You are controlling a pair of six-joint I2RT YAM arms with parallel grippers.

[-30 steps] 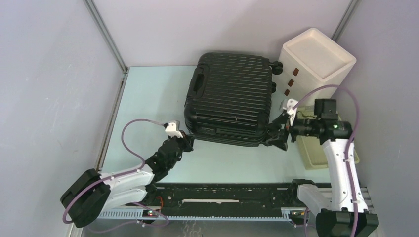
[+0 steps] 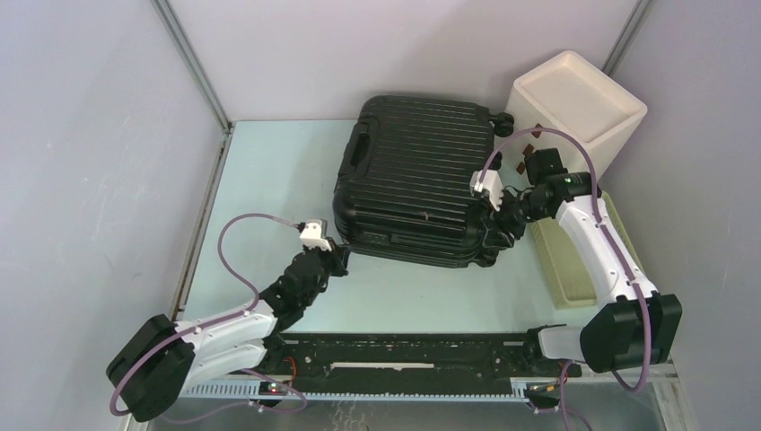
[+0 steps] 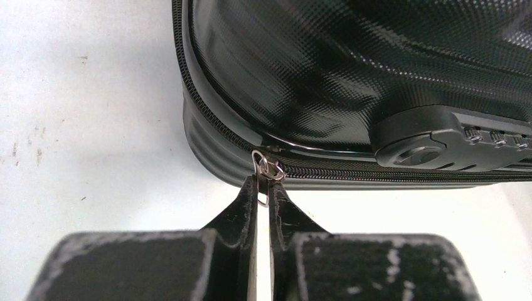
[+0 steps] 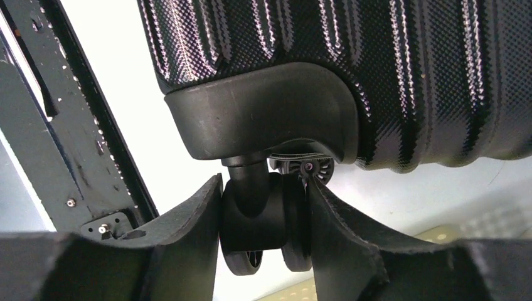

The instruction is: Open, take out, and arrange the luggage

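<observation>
A black ribbed suitcase [image 2: 417, 171] lies flat on the table, its wheels toward the right. At its front left corner my left gripper [image 2: 342, 256] is shut on the zipper pull [image 3: 263, 166]; the zip runs along the side below the combination lock [image 3: 452, 139]. My right gripper is at the suitcase's front right corner, with its fingers on both sides of a wheel [image 4: 251, 219]. Whether both fingers press on the wheel is hard to tell. The suitcase's inside is hidden, as its lid is down.
A white drawer cabinet [image 2: 579, 103] stands at the back right, close to the suitcase wheels. Under the right arm lies a pale yellow-green basket [image 2: 561, 269]. The table's left side [image 2: 278, 180] and its front strip are clear.
My right gripper has moved left over the suitcase's front right corner and its wheel. The left gripper and the suitcase look almost unmoved.
</observation>
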